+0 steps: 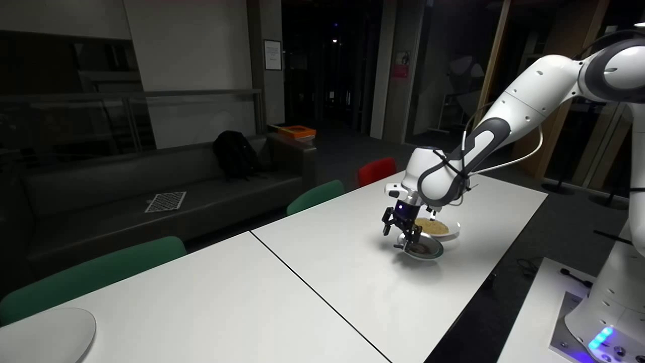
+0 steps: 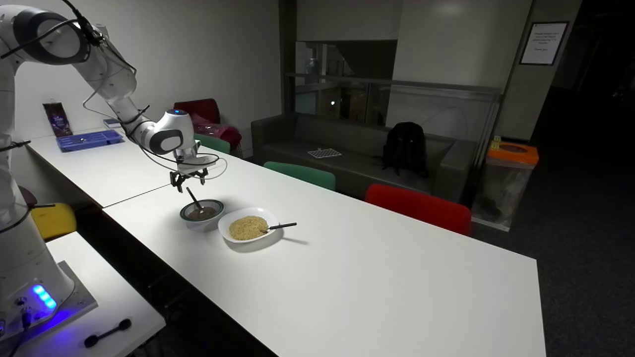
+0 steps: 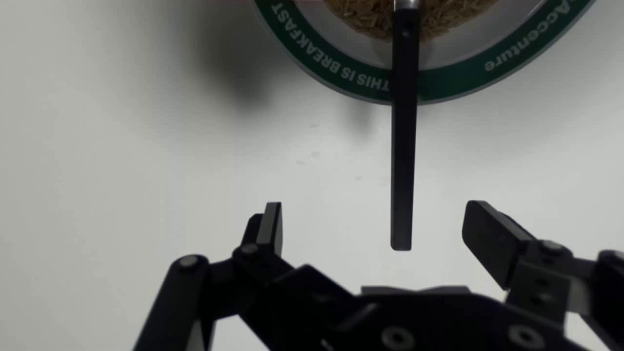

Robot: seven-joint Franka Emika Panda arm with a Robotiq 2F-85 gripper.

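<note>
In the wrist view, a spoon with a black handle (image 3: 403, 146) rests in a green-rimmed bowl (image 3: 345, 69) holding brown grains, its handle sticking out over the rim. The handle's end lies between my gripper's (image 3: 374, 229) spread fingers, with a gap on both sides and nothing gripped. From the second exterior view, the bowl (image 2: 205, 225) stands on the white table, and my gripper (image 2: 189, 180) hangs just beyond it near the spoon (image 2: 194, 199). The first exterior view shows the gripper (image 1: 402, 230) at the bowl's (image 1: 430, 254) left side.
A white dish (image 2: 272, 216) of yellowish grains with another dark-handled spoon (image 2: 283, 226) stands close beside the bowl. Far off on the other table lies a blue tray (image 2: 89, 142). Much of the white table (image 2: 405, 285) is bare.
</note>
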